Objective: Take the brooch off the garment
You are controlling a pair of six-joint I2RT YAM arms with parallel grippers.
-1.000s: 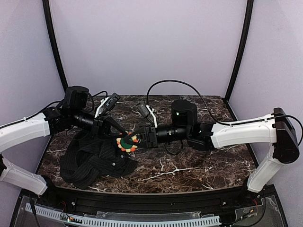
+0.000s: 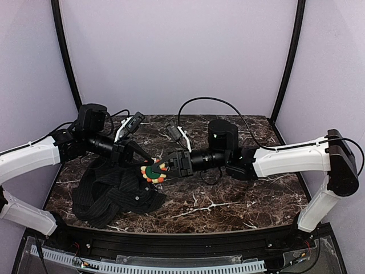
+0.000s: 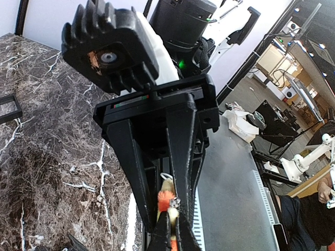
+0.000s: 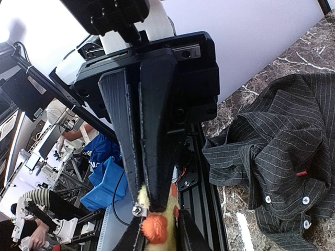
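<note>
In the top view a sunflower-like brooch (image 2: 153, 177), green-centred with yellow-orange petals, is held up between my two grippers, over the right edge of the dark pinstriped garment (image 2: 108, 194). My right gripper (image 2: 161, 164) is shut on the brooch. My left gripper (image 2: 147, 158) is shut at its upper edge; whether it has any of the brooch between its fingertips is unclear. Both wrist views show orange and cream petals and a small metal piece at the fingertips. In the right wrist view the garment (image 4: 272, 151) lies crumpled on the marble table, white buttons showing.
The marble table (image 2: 239, 205) has free room at the front right and behind the arms. The front rail (image 2: 171, 242) runs along the near edge, with pale walls at the back and both sides.
My right arm has shifted very slightly. The brooch, the garment and my left arm look the same as a second ago.
</note>
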